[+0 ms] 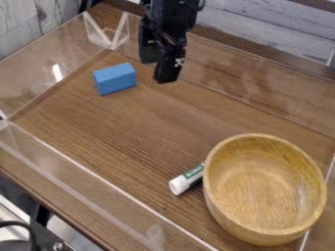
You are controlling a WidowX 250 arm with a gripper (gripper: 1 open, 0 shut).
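Observation:
My black gripper point(164, 61) hangs over the upper middle of the wooden table, to the right of a blue block point(114, 79) and a little above it. It looks open, though the fingers are dark and small, and nothing shows held in it.
A large yellow bowl point(265, 163) fills the lower right. A small white cylinder with green point(186, 178) lies left of it. A clear triangular piece point(108, 31) stands at the back left. The middle and lower left of the table point(112, 147) are clear.

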